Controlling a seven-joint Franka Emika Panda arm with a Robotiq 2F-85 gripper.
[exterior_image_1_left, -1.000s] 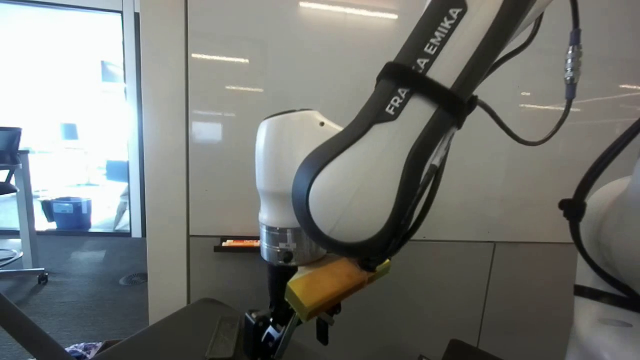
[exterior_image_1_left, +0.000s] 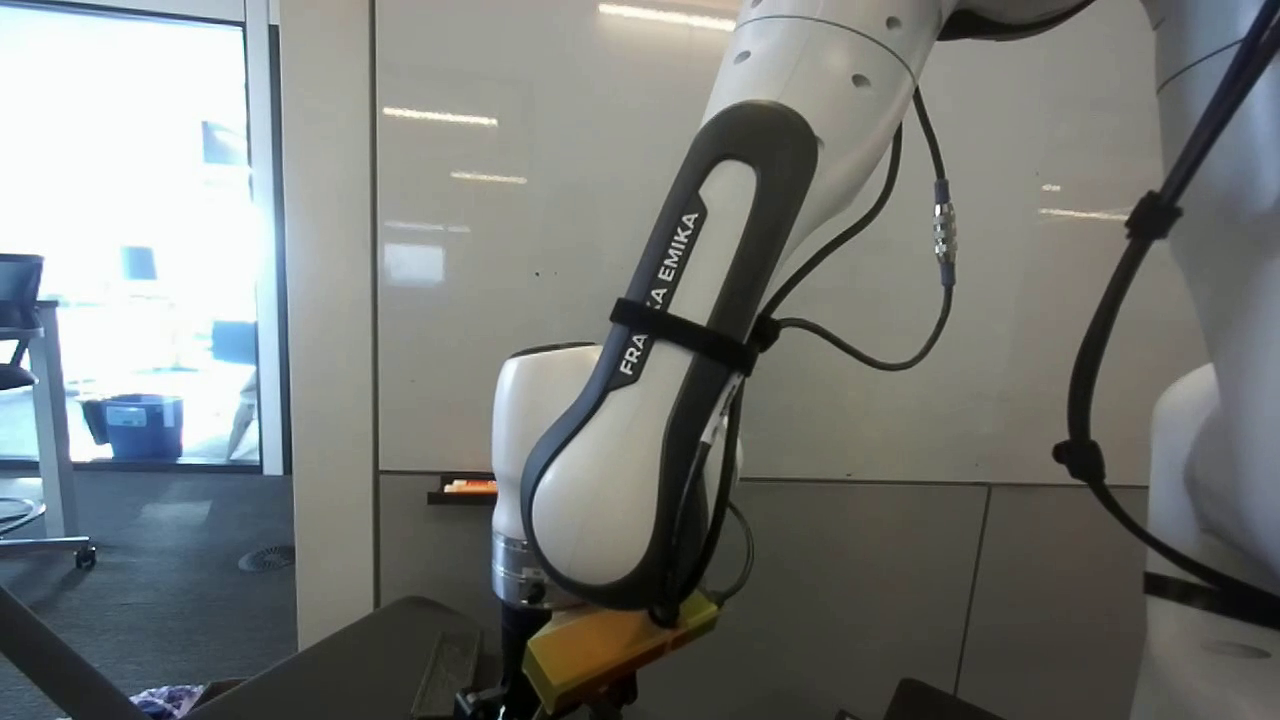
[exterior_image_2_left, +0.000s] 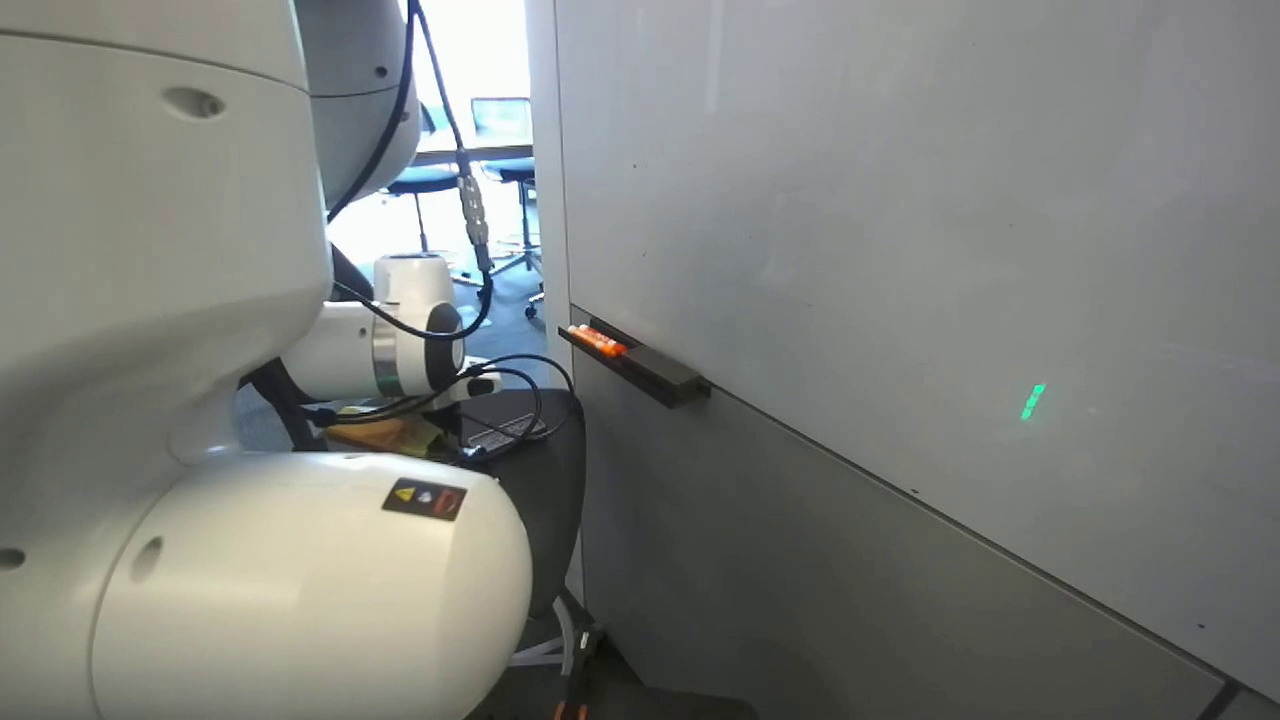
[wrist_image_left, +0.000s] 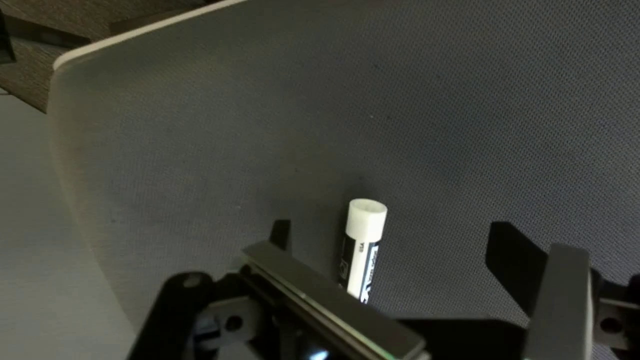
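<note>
A marker (wrist_image_left: 363, 252) with a white end and a black-and-white label lies on the dark textured surface (wrist_image_left: 240, 138) in the wrist view. My gripper is open above that surface, its fingers wide apart. The marker shows beside the left finger (wrist_image_left: 336, 300), which covers its lower end; the right finger (wrist_image_left: 558, 294) stands well clear of it. How far the fingertips are above the surface is hard to judge. In exterior view 1 the fingers are mostly below the frame, under the yellow block (exterior_image_1_left: 612, 648) at the wrist.
A whiteboard (exterior_image_2_left: 912, 216) with a short green mark (exterior_image_2_left: 1033, 402) stands alongside. Its ledge (exterior_image_2_left: 654, 374) carries orange markers (exterior_image_2_left: 600, 341). A flat rectangular object (exterior_image_1_left: 447, 672) rests on the dark surface. Wide bare space surrounds the marker, and a rounded surface edge (wrist_image_left: 120, 39) lies at upper left.
Within the last second my arm has come down and slightly left in exterior view 1. The gripper, visible then, has now mostly dropped out of the frame.
</note>
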